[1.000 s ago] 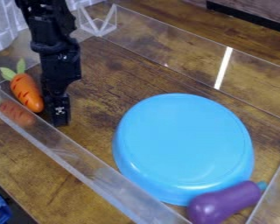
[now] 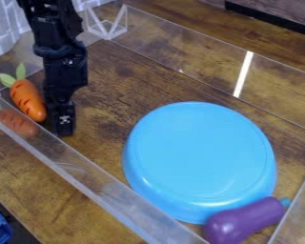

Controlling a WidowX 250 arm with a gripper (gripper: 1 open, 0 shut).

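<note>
My black gripper (image 2: 60,105) is lowered at the left of the clear-walled enclosure, down near the wooden floor, just right of an orange toy carrot (image 2: 27,99) with green leaves. I cannot tell whether its fingers are open or shut, or whether they touch the carrot. A large blue disc (image 2: 198,158), like an upturned plate or lid, fills the lower right. A purple toy eggplant (image 2: 238,221) lies at its lower-right edge.
Clear plastic walls (image 2: 98,181) border the area along the lower left, top and right. Bare wood (image 2: 142,81) is free between my gripper and the blue disc.
</note>
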